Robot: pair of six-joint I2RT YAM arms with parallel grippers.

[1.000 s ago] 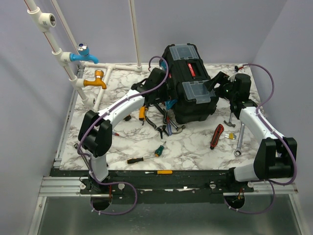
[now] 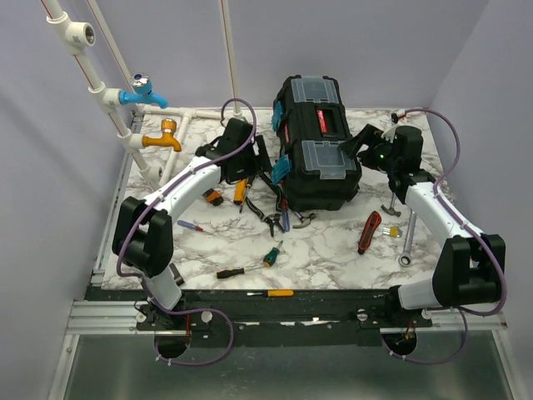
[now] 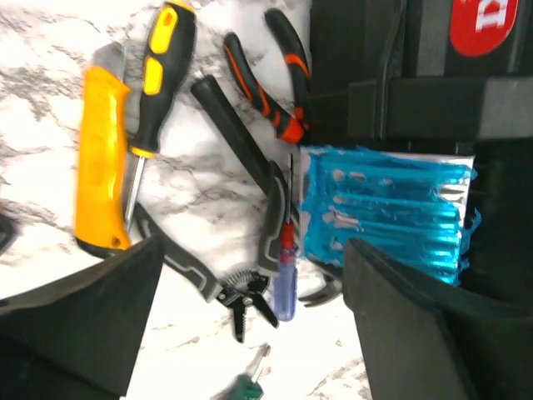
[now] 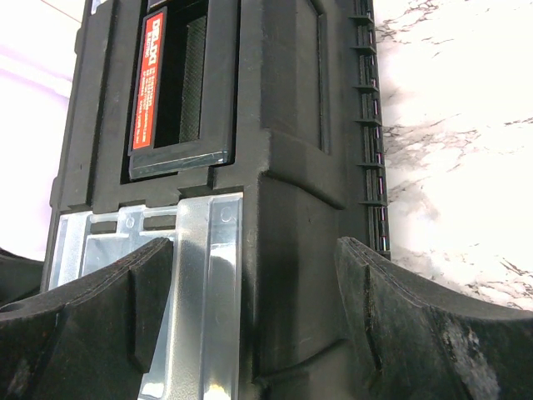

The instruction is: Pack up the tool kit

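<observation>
The black toolbox [image 2: 315, 121] stands shut at the back centre, its clear lid panels on top. Blue latches [image 2: 281, 168] stick out on its left side; one blue latch [image 3: 383, 208] shows large in the left wrist view. My left gripper [image 2: 263, 153] is open just left of the box, above the tools, with nothing held. My right gripper [image 2: 353, 143] is open at the box's front right top edge. In the right wrist view its fingers [image 4: 137, 312] stand either side of the box's edge; whether they touch it, I cannot tell.
Left of the box lie a utility knife [image 3: 100, 158], a screwdriver [image 3: 158, 83], wire strippers [image 3: 241, 292] and pliers [image 3: 266, 83]. A red knife [image 2: 369, 232] and wrench [image 2: 407, 239] lie front right. Pipes with taps [image 2: 166, 133] stand at left.
My left gripper has drawn back leftwards from the box's side, uncovering the blue latches. The box has shifted slightly left, and my right gripper has moved a little left with it.
</observation>
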